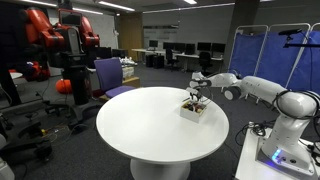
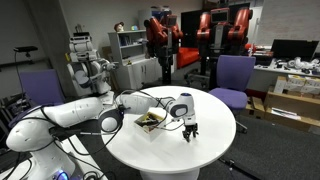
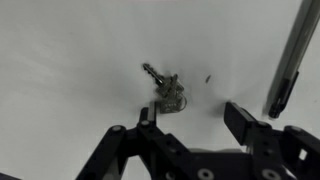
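Note:
In the wrist view a small bunch of metal keys, or a similar dark metal piece, lies on the white table. My gripper points down at it with the fingers apart and nothing between them. The left fingertip is close to the metal piece's lower end, while the right fingertip stands well clear of it. Whether the fingers touch the table cannot be told. From exterior view 2, the gripper is low over the table beside the box.
An open box with several items in it stands on the round white table. A dark pen-like stick lies right of the gripper in the wrist view. The table's left side is bare.

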